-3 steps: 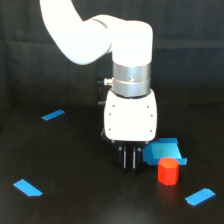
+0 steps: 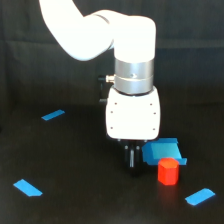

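Observation:
A small red block (image 2: 168, 172) stands on the dark table, right of and nearer the camera than my gripper (image 2: 132, 160). Behind the block lies a blue object (image 2: 161, 150), partly hidden by the block and by the white hand. My fingers point down, to the left of both objects and apart from the red block. They are small and dark against the table, so whether the fingers are open or shut is unclear. Nothing distinct shows between them.
Blue tape strips mark the table at the far left (image 2: 53, 115), the near left (image 2: 27, 188) and the near right (image 2: 200, 197). The left side and front middle of the dark tabletop (image 2: 80, 175) are otherwise clear. Dark cloth hangs behind.
My arm and gripper have shifted slightly to the right. The red block and the blue object have stayed in place.

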